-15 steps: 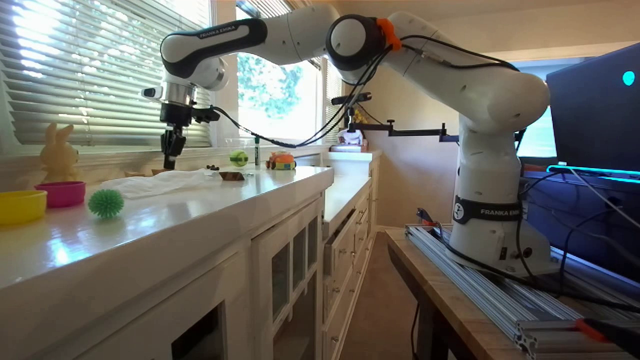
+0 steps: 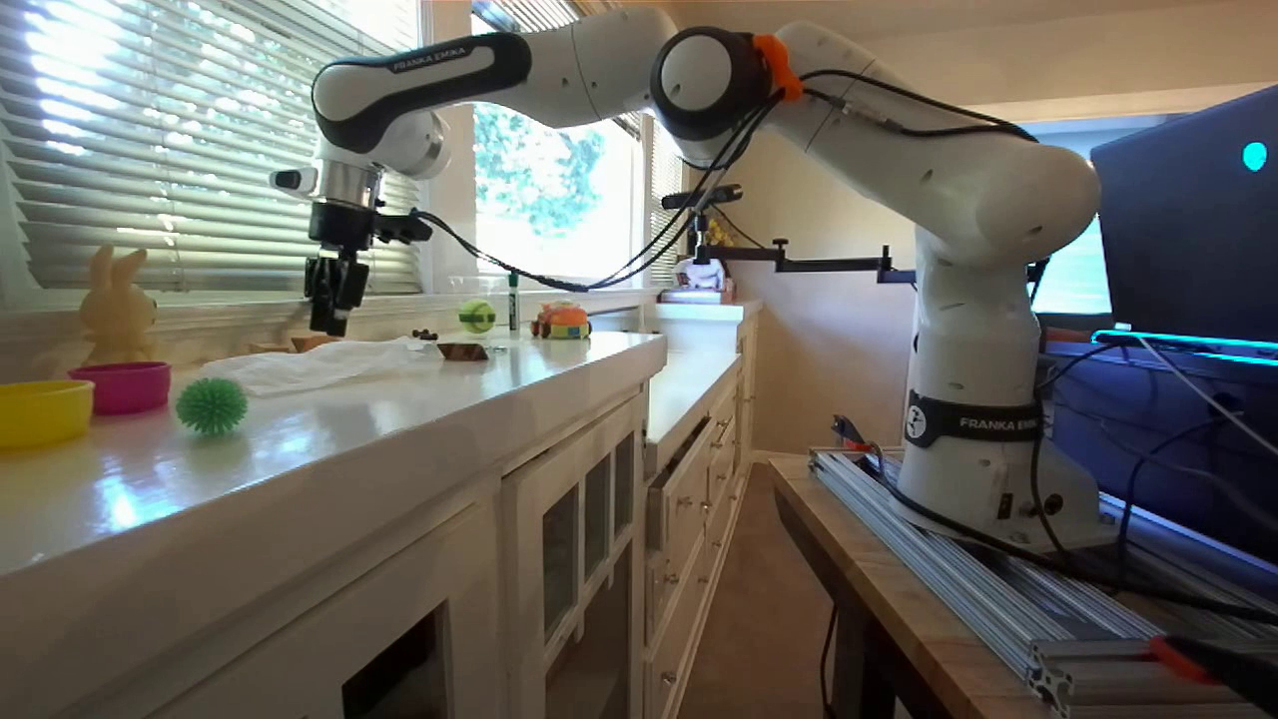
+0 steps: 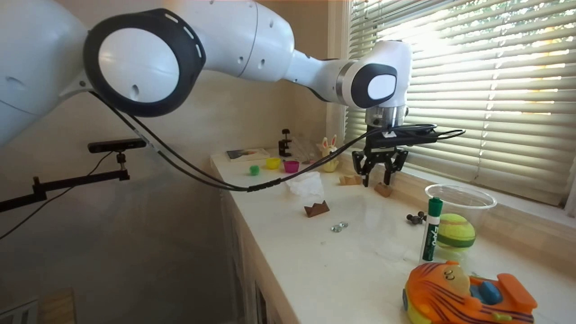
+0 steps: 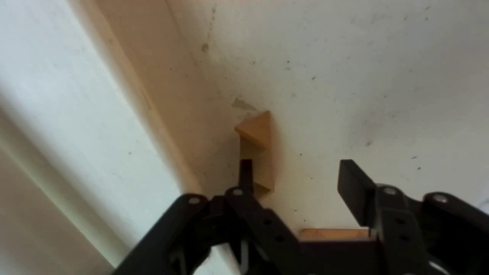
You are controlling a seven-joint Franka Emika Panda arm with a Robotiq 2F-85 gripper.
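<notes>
My gripper [image 3: 376, 181] hangs open above the window side of the counter, with visible space between its fingers. In the wrist view, a small folded tan piece [image 4: 258, 131] lies on the white surface; the left finger [image 4: 246, 172] overlaps its lower part in the picture. The right finger [image 4: 353, 181] is over bare counter. A second tan piece [image 4: 334, 233] peeks out at the bottom, mostly covered by the gripper. Exterior view 2 shows a brown piece [image 3: 383, 189] just below the gripper, another [image 3: 351, 180] farther back, and a darker zigzag piece [image 3: 317, 209] nearer the front edge.
White crumpled cloth [image 3: 306, 186] lies left of the gripper. Beyond stand yellow [image 2: 46, 414] and pink [image 2: 126, 387] cups, a spiky green ball [image 2: 212, 407] and a bunny figure [image 2: 116, 302]. A marker [image 3: 430, 232], tennis ball [image 3: 456, 232] and orange toy [image 3: 464, 294] occupy the near end.
In exterior view 1 the gripper has shifted slightly left and a little higher, and its fingers look turned or spread differently. The objects on the counter look unmoved.
</notes>
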